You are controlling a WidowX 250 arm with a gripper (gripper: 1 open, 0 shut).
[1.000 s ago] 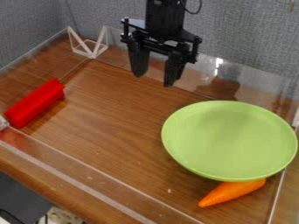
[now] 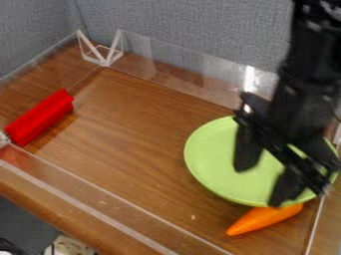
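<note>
My black gripper (image 2: 277,149) looms large at the right, blurred, over the green plate (image 2: 213,157), hiding much of it; whether its fingers are apart or closed is unclear. An orange carrot (image 2: 253,221) lies just below the plate's front edge. A red block (image 2: 40,118) lies at the left of the wooden table.
A white wire rack (image 2: 100,52) stands at the back left by the grey walls. The middle and front left of the wooden table (image 2: 127,149) are clear. The table's front edge runs along the lower left.
My gripper has moved from the back centre toward the right front, down over the plate, and appears much larger. The plate, carrot and red object are unmoved.
</note>
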